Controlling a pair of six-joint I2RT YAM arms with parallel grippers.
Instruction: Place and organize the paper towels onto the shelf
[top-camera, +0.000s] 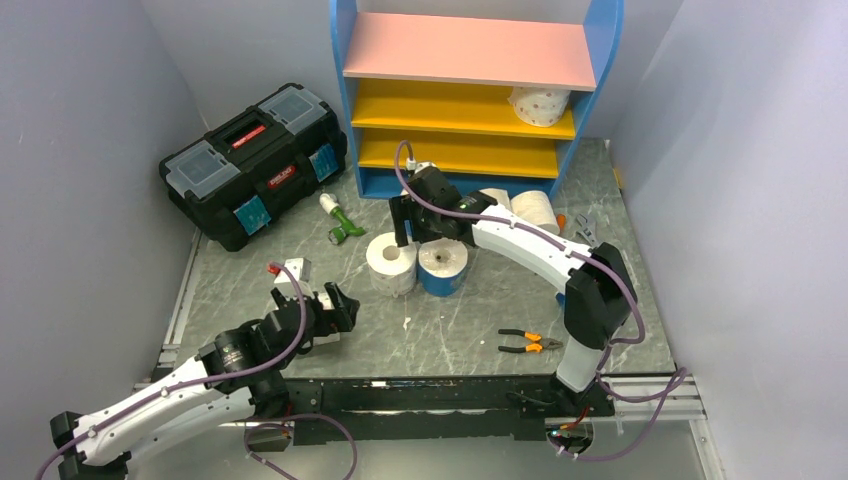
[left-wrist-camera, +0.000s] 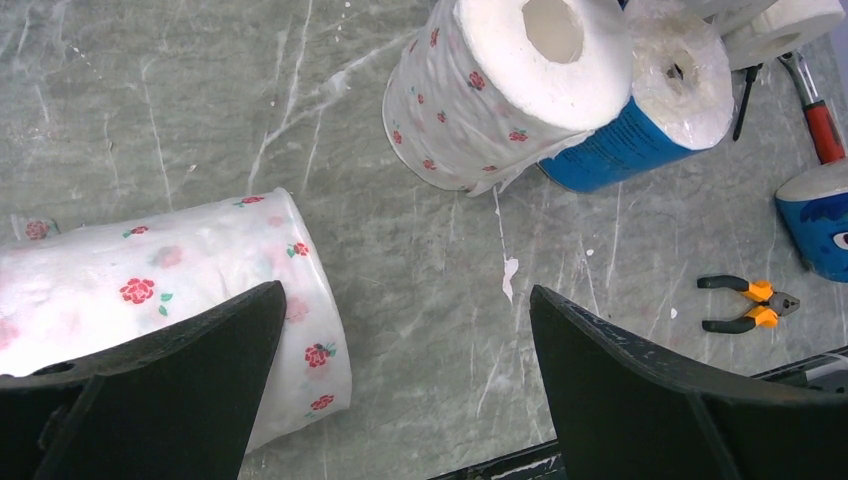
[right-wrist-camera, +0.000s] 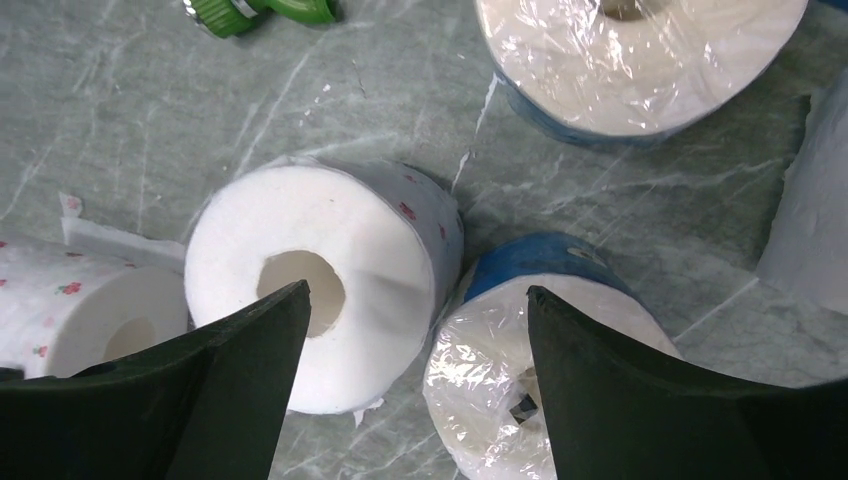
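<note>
On the shelf's upper yellow board sits one paper towel roll (top-camera: 540, 105). Three rolls stand upright on the table: a rose-patterned one (top-camera: 391, 262) and two blue-wrapped ones (top-camera: 442, 267). Just above and behind them is my right gripper (top-camera: 403, 232); in its wrist view the fingers (right-wrist-camera: 245, 350) are apart, with both rolls lower down beyond them. My left gripper is open near the table's front left, over a rose-patterned roll (left-wrist-camera: 190, 290) lying on its side. More rolls, including a white one (top-camera: 534, 210), lie before the shelf's right part.
The blue shelf (top-camera: 590, 110) has a pink top and free room on its yellow boards (top-camera: 430, 103). A black toolbox (top-camera: 255, 165), a green tool (top-camera: 344, 222) and pliers (top-camera: 530, 341) lie around. The table's front middle is clear.
</note>
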